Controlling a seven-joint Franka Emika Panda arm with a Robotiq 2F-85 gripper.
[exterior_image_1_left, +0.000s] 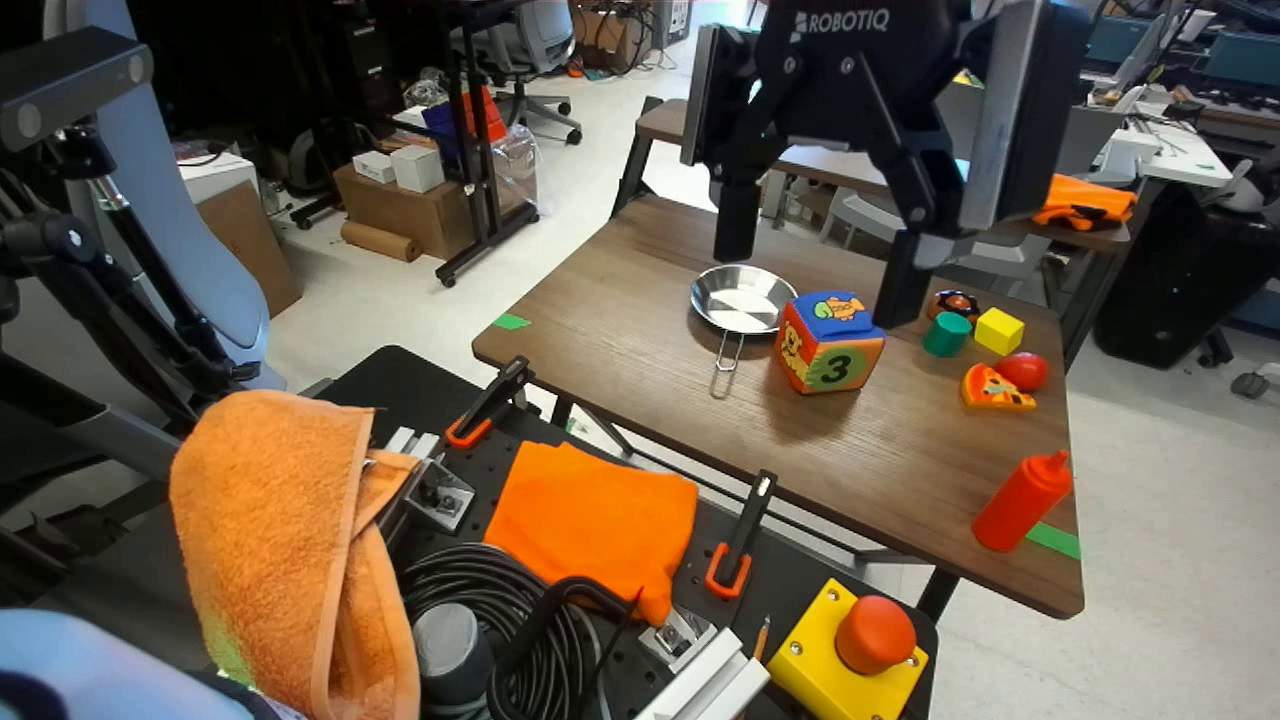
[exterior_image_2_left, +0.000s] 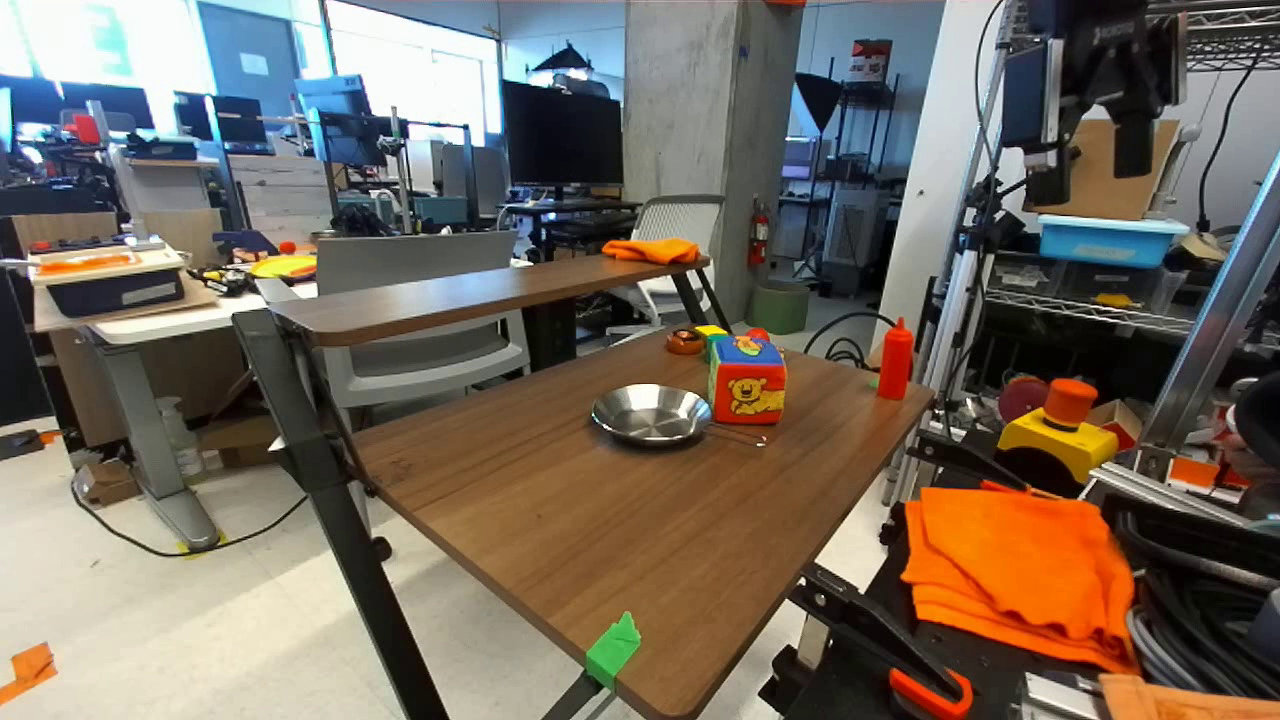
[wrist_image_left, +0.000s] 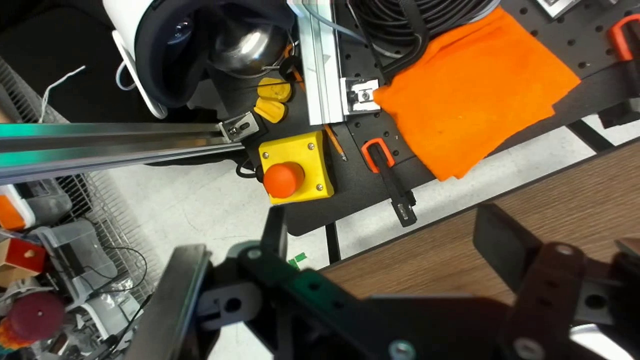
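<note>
My gripper (exterior_image_1_left: 822, 282) hangs in the air, its two black fingers spread wide with nothing between them. From the other side the gripper (exterior_image_2_left: 1092, 174) shows at the upper right, well above the table. On the brown table (exterior_image_1_left: 600, 306) lies a steel pan (exterior_image_1_left: 741, 300) with a wire handle. A soft picture cube (exterior_image_1_left: 828, 348) rests just right of the pan. Beyond it are a green cup (exterior_image_1_left: 947, 335), a yellow block (exterior_image_1_left: 998, 331), a red tomato-like toy (exterior_image_1_left: 1023, 371) and a pizza slice (exterior_image_1_left: 997, 389). A red squeeze bottle (exterior_image_1_left: 1022, 502) stands near the right corner.
A raised shelf along the table's far side carries an orange cloth (exterior_image_2_left: 651, 251). Beside the near edge, a black bench holds another orange cloth (wrist_image_left: 474, 90), clamps (wrist_image_left: 393, 186), coiled cable and a yellow box with a red button (wrist_image_left: 297, 168). The table's left end is bare but for a bit of green tape.
</note>
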